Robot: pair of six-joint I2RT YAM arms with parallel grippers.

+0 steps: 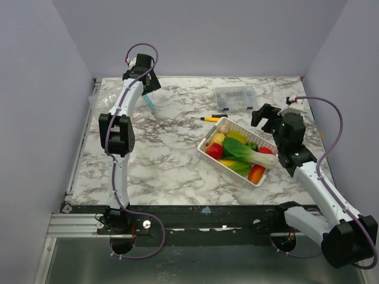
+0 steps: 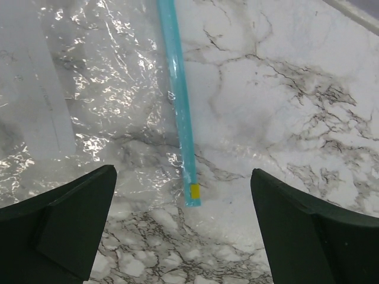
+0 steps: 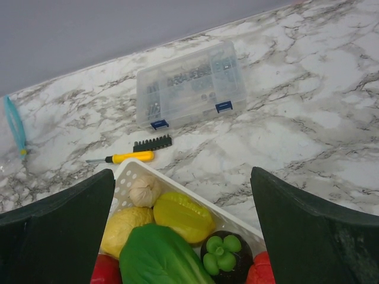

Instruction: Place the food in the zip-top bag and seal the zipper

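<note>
The clear zip top bag [image 2: 112, 112] lies flat at the table's far left, its blue zipper strip [image 2: 180, 106] ending in a yellow slider [image 2: 195, 191]. My left gripper stands open over that slider end, one finger on each side and nothing gripped. A white basket [image 1: 199, 148] right of the table's middle holds the food: a green-leaved vegetable with a white stalk [image 1: 260, 157], a red tomato [image 1: 214, 150], yellow items [image 3: 183, 216] and others. Above the basket's right side, my right gripper [image 1: 262, 123] hangs open and empty.
A clear lidded parts box [image 1: 235, 99] rests at the back. Between it and the basket lie a yellow screwdriver [image 1: 209, 119] and a small black strip [image 3: 152, 144]. The marble tabletop is clear at middle left and front.
</note>
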